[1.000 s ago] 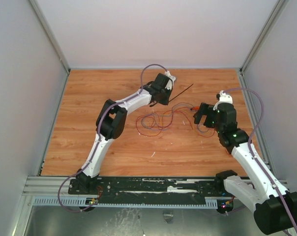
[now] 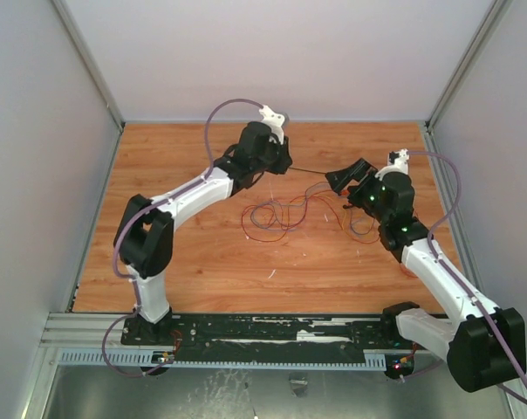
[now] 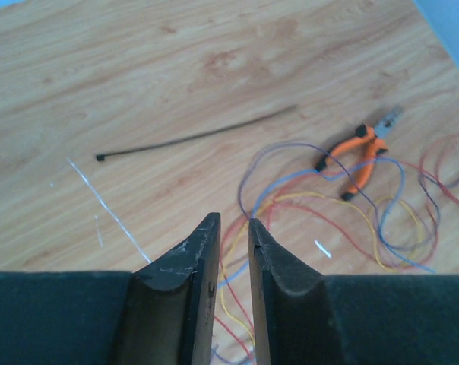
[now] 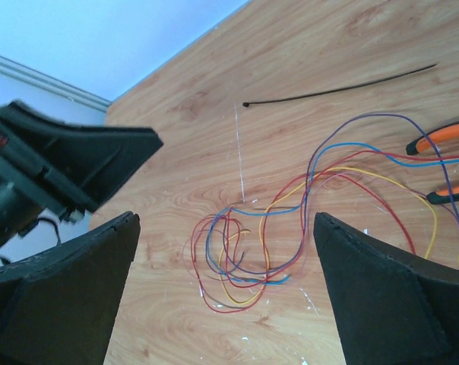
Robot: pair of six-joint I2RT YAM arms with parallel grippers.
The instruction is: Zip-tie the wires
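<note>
A bundle of red, blue, yellow and purple wires [image 2: 281, 214] lies loose on the middle of the wooden table. A black zip tie lies apart behind the wires, also visible in the right wrist view [image 4: 340, 88]. My left gripper [image 2: 281, 161] is raised over the zip tie's left end; in the left wrist view its fingertips [image 3: 210, 228] are close together, with nothing visible between them. My right gripper [image 2: 344, 177] hangs open above the wires on the right, its fingers wide apart with nothing between them.
Orange-handled pliers [image 3: 374, 156] lie among the wires at the right. The left part of the table [image 2: 159, 262] and the front middle are clear. Walls enclose the table at the back and sides.
My left arm has moved up and to the left. My right gripper has shifted slightly left and up.
</note>
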